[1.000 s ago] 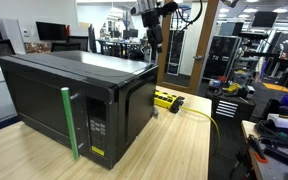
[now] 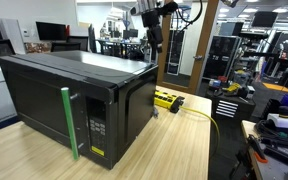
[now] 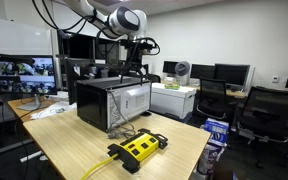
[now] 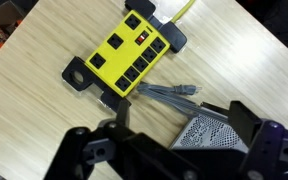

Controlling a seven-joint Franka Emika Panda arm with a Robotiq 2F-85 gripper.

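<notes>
Above the table, my gripper stands open, its two fingers spread wide with nothing between them. Below it in the wrist view lie a grey plug and cord on the wood. A yellow and black power strip sits just beyond the left finger, apart from the plug. The black microwave stands on the table with a green handle strip on its front. Its pale rear panel faces the power strip in the second exterior view. The gripper hangs higher than the microwave's top.
A yellow cord runs from the power strip over the table edge. Bare tabletop lies to the right of the microwave in the first exterior view. Monitors, office chairs and a white cabinet stand beyond the table.
</notes>
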